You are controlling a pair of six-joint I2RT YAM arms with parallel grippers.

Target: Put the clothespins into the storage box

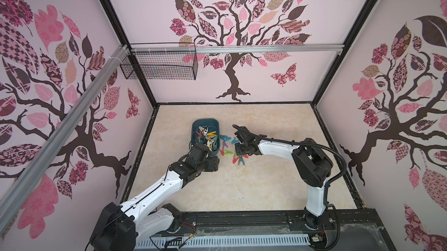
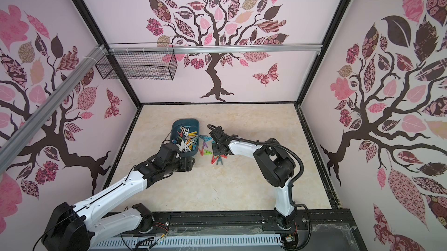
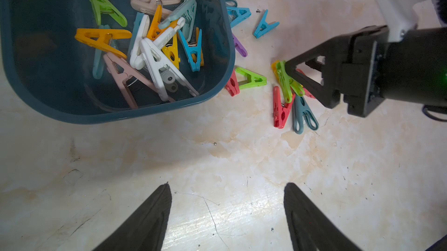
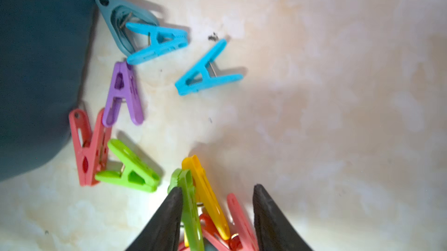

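Observation:
The dark teal storage box [image 3: 153, 111] holds many clothespins in mixed colours. Just right of it lie loose pins: a purple clothespin [image 4: 122, 93], a red clothespin [image 4: 88, 153], a light green clothespin [image 4: 130, 169], a blue clothespin [image 4: 207, 76] and more blue ones at the box wall. My right gripper stands over a heap, its fingers apart; a green clothespin [image 4: 187, 204] and a yellow clothespin [image 4: 209, 199] show between or under them, and whether they touch is unclear. My left gripper is open and empty, in front of the box.
A dark blue-grey clothespin [image 3: 303, 115] and a red clothespin [image 3: 280, 109] lie at the heap's front edge. The right arm [image 1: 277, 147] reaches in over the table from the right. Bare table [image 1: 218, 185] stretches in front of the box. A wire basket [image 1: 163, 65] hangs at the back left.

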